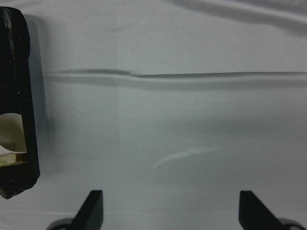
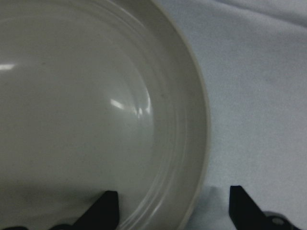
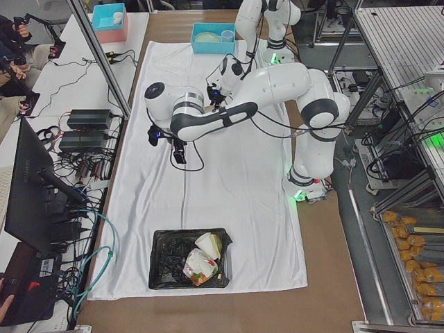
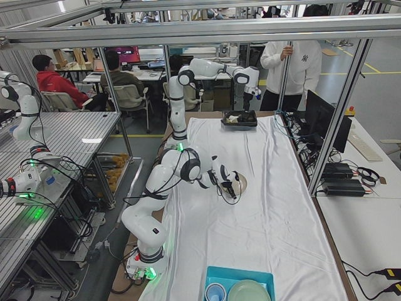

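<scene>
A beige plate (image 2: 96, 110) lies on the white cloth (image 2: 259, 105), mostly hidden behind an arm in both camera views. My right gripper is open and low at the plate's rim, one finger over the plate and the other outside it above the cloth. My left gripper is open above bare cloth, with nothing between its fingers. A black bin (image 3: 159, 257) at the near end in the camera left view holds white cups and wrappers; its edge shows at the left of the left wrist view.
A blue box (image 4: 238, 273) with a green plate and a blue cup stands at the cloth's other end. A monitor, black devices and cables (image 3: 28, 187) line the side table. The cloth between the left arm and the bin is clear.
</scene>
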